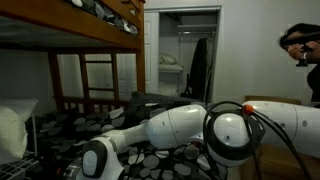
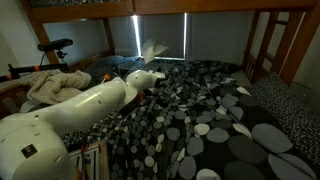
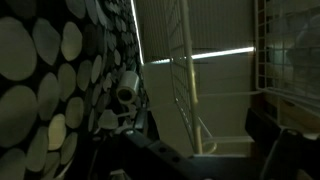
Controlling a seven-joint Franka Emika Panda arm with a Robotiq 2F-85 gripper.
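Note:
In the wrist view my gripper stands open at the bottom, its dark fingers [image 3: 262, 126] wide apart. Nothing shows between them except a vertical white wire edge some way beyond. A small white cylinder-shaped object [image 3: 128, 88] rests on the dotted bedding [image 3: 45, 95], up and left of the gripper. The white arm [image 1: 235, 132] reaches across the bed in exterior view 1, where its gripper is hidden or out of frame. Exterior view 2 shows the arm [image 2: 85, 105] over the bedding's left side; its gripper is not clear there.
A white wire rack [image 3: 178, 45] runs close by in the wrist view, with wire mesh [image 3: 290, 50] at right. White bulky material [image 1: 12, 135] sits at the left edge. Bunk posts [image 1: 113, 75] stand behind. Open bedding [image 2: 200, 120] lies right of the arm.

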